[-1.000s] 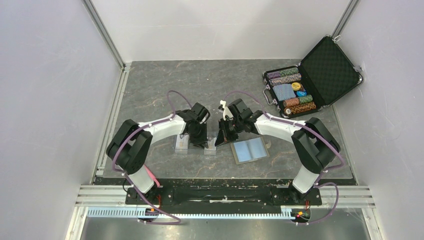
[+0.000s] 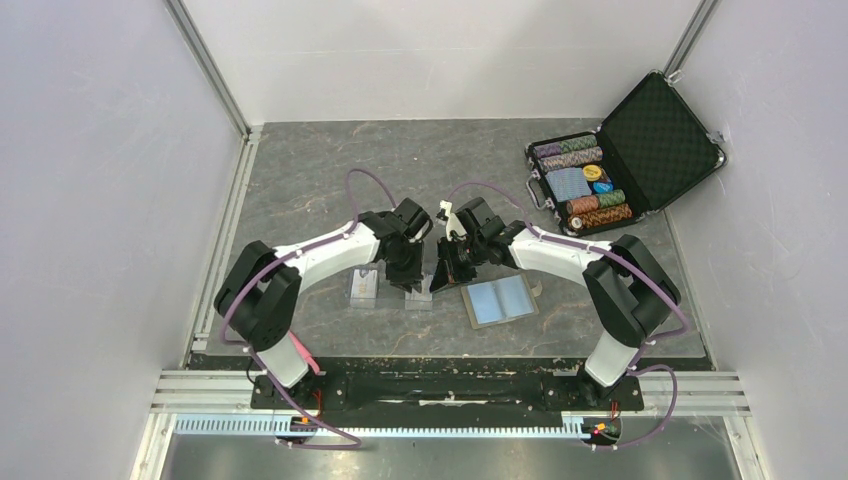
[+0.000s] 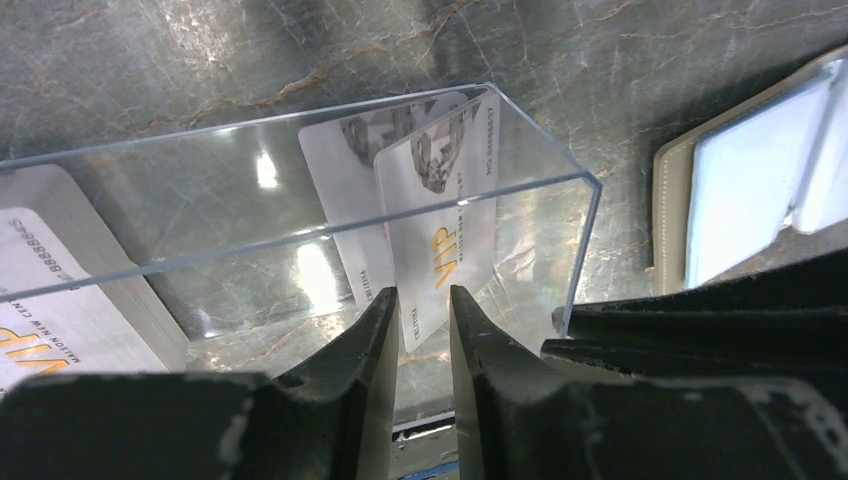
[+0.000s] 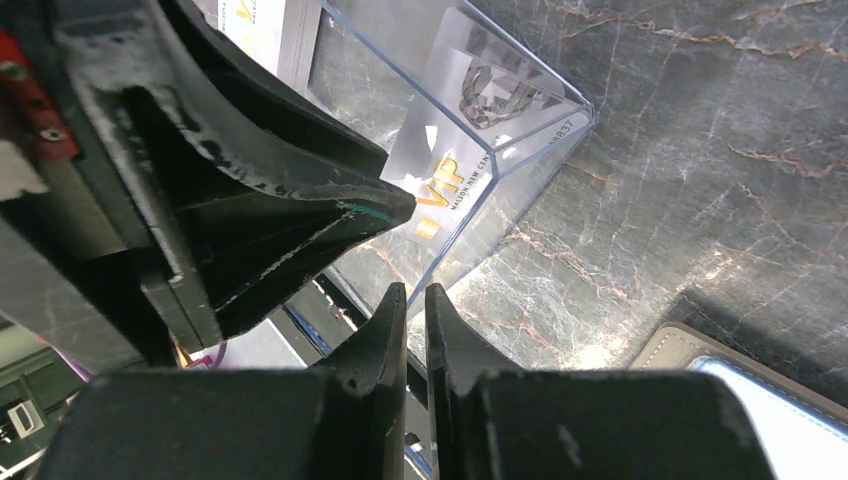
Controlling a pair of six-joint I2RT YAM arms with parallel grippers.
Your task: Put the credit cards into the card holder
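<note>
A clear box [image 3: 490,87] lies with two loose white cards in its right end, a front one [image 3: 440,215] tilted over a back one [image 3: 335,170]. My left gripper stands part open, the front card's lower corner showing in the gap between its fingers; contact is not clear. My right gripper is parted by a narrow gap at the box's right end. The clear wall's edge runs down towards that gap; whether the fingers touch it cannot be told. The open card holder [image 2: 500,300] lies to the right, with pale blue inside.
A stack of cards [image 3: 70,270] sits in the box's left end. At the back right stands an open case [image 2: 580,185] with chips. Behind the left arm the grey table [image 2: 400,145] is bare.
My left gripper has shifted slightly right, closer to the right one. The right arm and the card holder look unmoved.
</note>
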